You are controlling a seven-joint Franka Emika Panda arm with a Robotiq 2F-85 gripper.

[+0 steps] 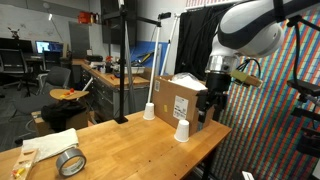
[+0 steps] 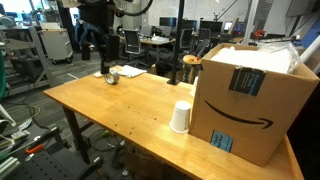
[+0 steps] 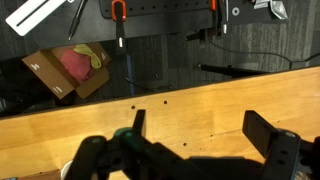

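My gripper is open, its dark fingers [image 3: 139, 122] set wide apart with only table edge and bare wood showing between them. In exterior view 1 it hangs above the right side of the wooden table. A white cup [image 1: 182, 131] stands upside down on the table, a little left of and below the gripper in that view. Another white cup [image 1: 149, 111] is farther back, beside the box. A roll of grey tape [image 1: 70, 161] lies at the left. In the wrist view only part of a white rim shows at the bottom left.
A large cardboard box [image 2: 240, 112] holding white plastic stands on the table near a cup. A white cloth [image 1: 50, 144] and a tray with small items [image 1: 24, 163] lie at the left. The wooden table [image 2: 130, 110] is clear in its middle.
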